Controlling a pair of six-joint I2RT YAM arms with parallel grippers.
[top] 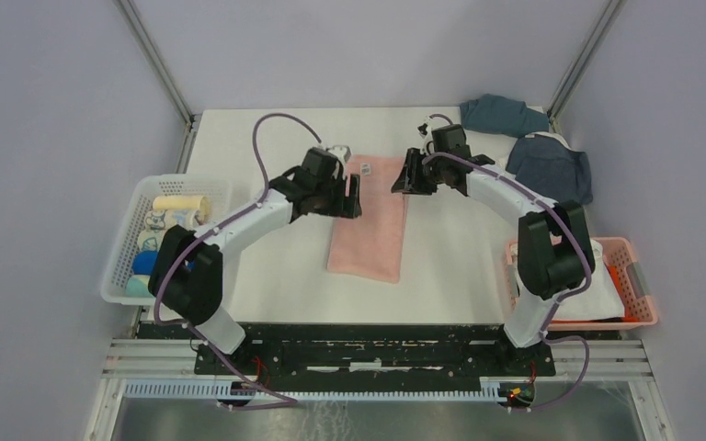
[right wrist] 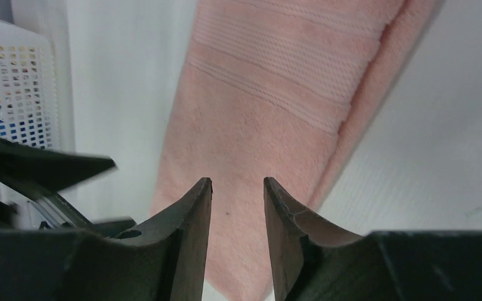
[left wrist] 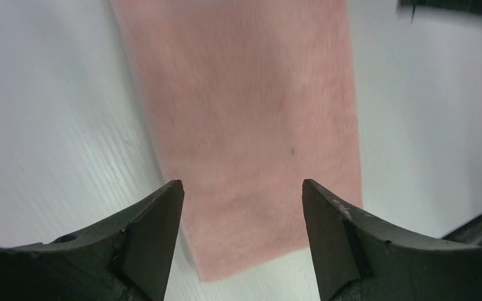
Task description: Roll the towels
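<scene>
A pink towel (top: 365, 248) lies lengthwise front to back in the middle of the table, with ribbed bands and a folded long edge showing in the right wrist view (right wrist: 251, 144). My left gripper (top: 349, 207) hangs over its middle left part, fingers apart with nothing between them; in the left wrist view the towel fills the space beyond them (left wrist: 245, 125). My right gripper (top: 406, 180) is over the towel's far right part, its fingertips a little apart and empty.
A white basket (top: 115, 266) of rolled towels stands at the left. Folded dark towels (top: 549, 175) lie at the back right. An orange basket (top: 639, 308) with white cloth is at the front right. The table (top: 460, 276) is clear around the pink towel.
</scene>
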